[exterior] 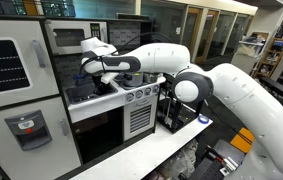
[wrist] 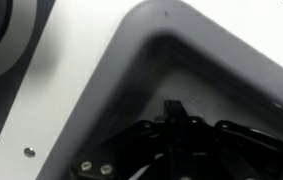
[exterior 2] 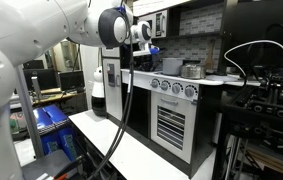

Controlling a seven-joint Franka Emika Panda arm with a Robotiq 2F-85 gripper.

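Observation:
My gripper points down into a dark grey sink (wrist: 111,75) in the wrist view. Its black fingers are together, with nothing visible between them. In exterior view 1 the arm (exterior: 146,52) reaches left across the toy kitchen to the sink (exterior: 79,94), whose inside is mostly hidden. From exterior view 2 the fingertips are too small and dark to make out.
A metal pot (exterior 2: 192,70) stands on the stove right of the sink. The white fridge (exterior: 26,110) rises at the left. A dish rack (exterior: 178,108) stands at the counter's right end. White table (exterior: 136,150) in front is largely clear.

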